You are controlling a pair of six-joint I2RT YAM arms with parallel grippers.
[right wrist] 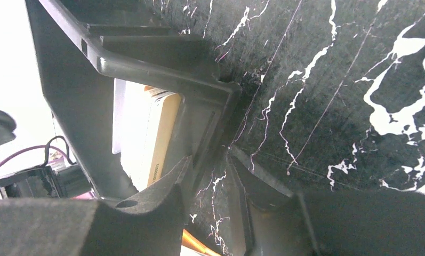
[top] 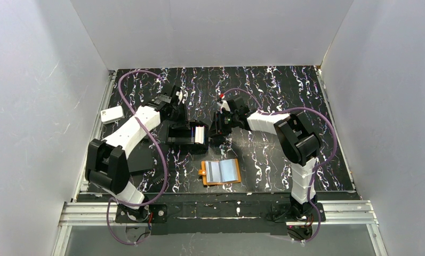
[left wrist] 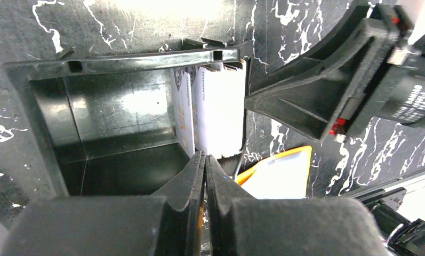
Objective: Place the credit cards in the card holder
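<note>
The black card holder lies mid-table, with white cards standing packed at its right end; the rest of the tray is empty. My left gripper is above the holder, its fingertips shut with nothing visible between them. Low at the holder's right end, my right gripper is slightly open by the holder's end wall, not gripping it, as far as the right wrist view shows.
An open orange wallet with cards lies in front of the holder. A white box and dark flat items are at the left. The table's right side is clear.
</note>
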